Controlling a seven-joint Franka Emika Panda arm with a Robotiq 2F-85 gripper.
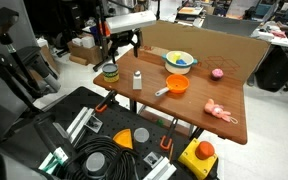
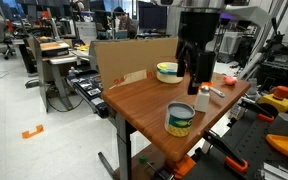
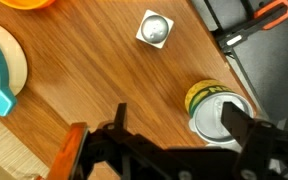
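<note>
My gripper [image 1: 122,54] hangs above the near left part of the wooden table, its fingers spread and nothing between them. In the wrist view, one of the dark fingers [image 3: 249,132] overlaps the lower right of an open can [image 3: 216,117] with a yellow band. Exterior view 2 has this can [image 2: 179,121] standing upright close to the table's corner, below the gripper. A small white bottle [image 1: 137,81] stands a short way from the can, its grey top facing the wrist camera.
An orange bowl [image 1: 178,84], a yellow bowl in a blue-handled dish [image 1: 180,60], a dark pink round object [image 1: 217,74] and a pink toy [image 1: 219,111] share the table. A white-and-grey handle sticks out from the orange bowl. Bare wood [image 3: 94,70] separates the bottle from the dish.
</note>
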